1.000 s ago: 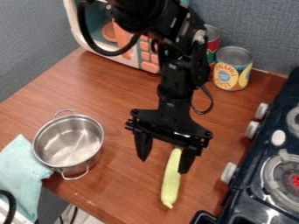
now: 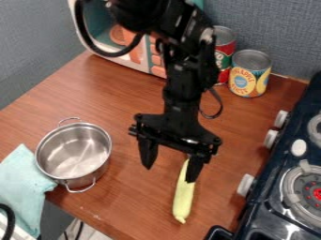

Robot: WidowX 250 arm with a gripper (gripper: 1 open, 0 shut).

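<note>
The black arm comes down from the top middle to its gripper (image 2: 171,161), which hovers over the table with its two fingers spread apart and nothing seen between them. A pale yellow corn-like item (image 2: 183,199) lies lengthwise on the wooden table (image 2: 119,211), its upper end just below the gripper's right finger. A steel pot (image 2: 73,152) with two handles stands at the left, apart from the gripper.
A black stove (image 2: 282,216) with knobs fills the right side. Two cans, one red (image 2: 223,58) and one yellow (image 2: 250,75), stand at the back to the right of a pink-and-white toy oven (image 2: 133,56). A mint cloth (image 2: 21,178) hangs at the left edge.
The gripper has shifted slightly left and up in the view over the last second. The yellow item and pot have stayed where they were.
</note>
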